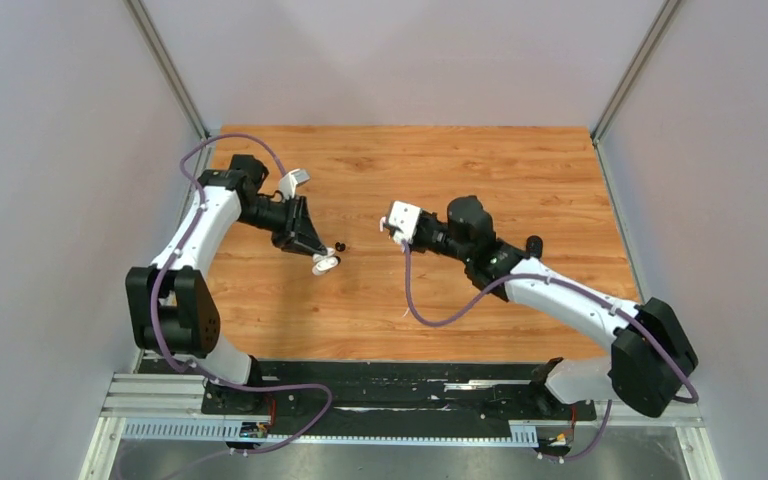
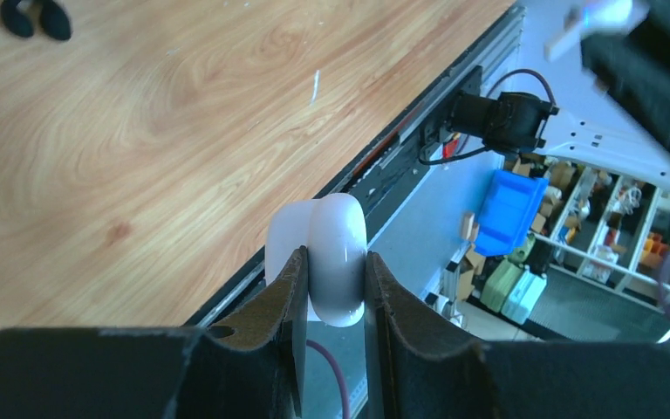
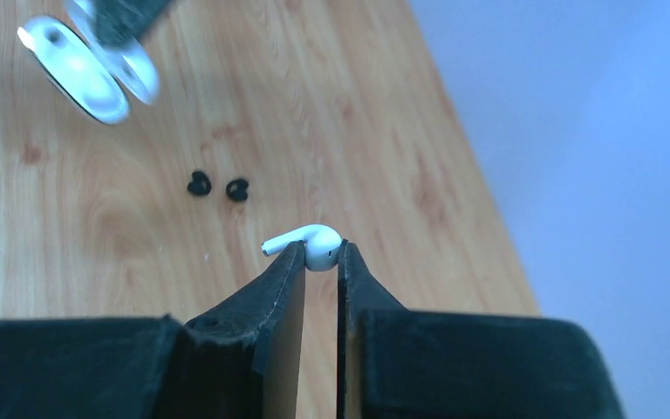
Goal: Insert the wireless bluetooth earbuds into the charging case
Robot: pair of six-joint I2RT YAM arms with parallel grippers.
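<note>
My left gripper is shut on the white charging case (image 2: 336,249), whose lid stands open; the case (image 1: 325,264) hangs over the left-middle of the table in the top view. My right gripper is shut on a white earbud (image 3: 314,240), its stem pointing left. In the right wrist view the open case (image 3: 83,78) is at the upper left, blurred in part and apart from the earbud. In the top view the right arm's wrist (image 1: 465,230) is right of the case, with a gap between.
Small dark pieces lie on the wooden table (image 1: 400,160) below the grippers, also seen at the upper left of the left wrist view. A dark oval object (image 1: 534,246) lies behind the right arm. The back of the table is clear.
</note>
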